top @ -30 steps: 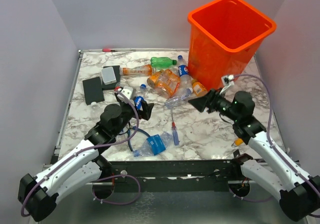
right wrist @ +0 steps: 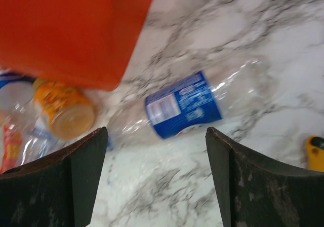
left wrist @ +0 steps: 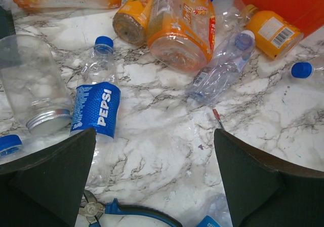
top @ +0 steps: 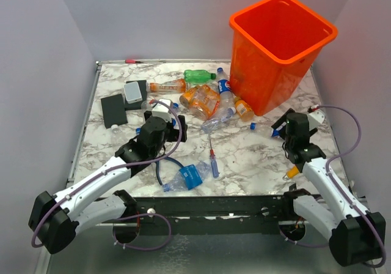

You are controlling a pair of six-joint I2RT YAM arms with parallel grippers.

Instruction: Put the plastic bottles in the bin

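Note:
The orange bin (top: 263, 72) stands at the back right; no bottle shows in the visible part of its inside. My left gripper is open above the table, with a Pepsi bottle (left wrist: 95, 110) lying near its left finger and nothing held. My right gripper hangs open over a clear bottle with a blue label (right wrist: 183, 105), which lies slantwise beyond its fingertips. Orange-labelled bottles (top: 203, 101), a green bottle (top: 199, 76), a blue-labelled bottle (top: 224, 85) and a small orange bottle (top: 244, 109) cluster left of the bin. A crushed clear bottle (top: 186, 177) lies at the front.
A screwdriver (top: 213, 164) and blue-handled pliers (left wrist: 134, 210) lie among the bottles. Black boxes (top: 113, 110) with a white box (top: 132, 92) sit at the left. Something yellow (top: 292, 172) rests by the right arm. Clear table lies between the arms.
My right gripper has swung to the right, from mid-table to over the blue-labelled bottle beside the bin. The left arm has shifted slightly forward and right.

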